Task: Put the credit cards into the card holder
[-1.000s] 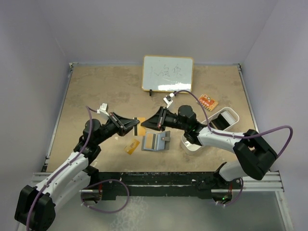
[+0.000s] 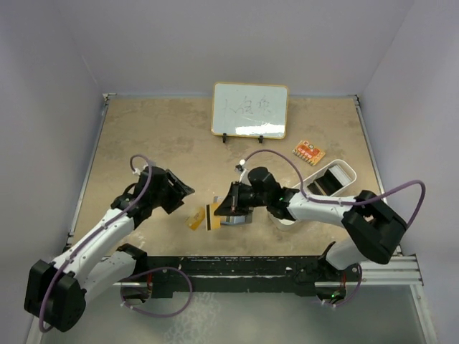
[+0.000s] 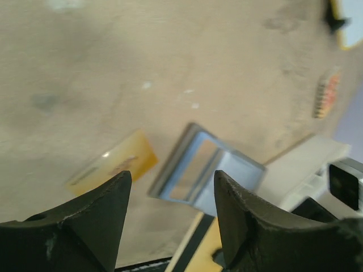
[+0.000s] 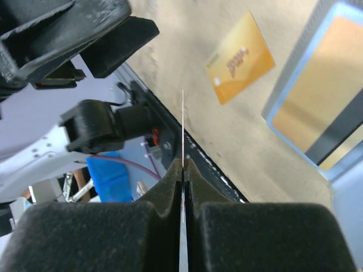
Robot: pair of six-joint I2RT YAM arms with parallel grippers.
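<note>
A yellow card with a black stripe (image 2: 214,217) is pinched by my right gripper (image 2: 219,210); in the right wrist view this card appears edge-on as a thin upright line (image 4: 182,130) between the shut fingers. The grey-blue card holder (image 2: 237,220) lies spread on the table, partly under the right gripper. Its left half shows a tan panel and a dark stripe (image 4: 334,133). Left of it, a second yellow card (image 3: 122,161) rests flat on the table. My left gripper (image 2: 181,201) is open and empty, above and left of that card.
A white basket (image 2: 349,169) with dark items stands at the right, partly behind the right arm. Beyond it lies an orange packet (image 2: 308,152). A small whiteboard (image 2: 249,110) stands at the back. The table's left and back left are bare.
Both grippers were together on the striped card above the holder. Now the left has opened and drawn back left, while the right has brought the card nearer the front edge.
</note>
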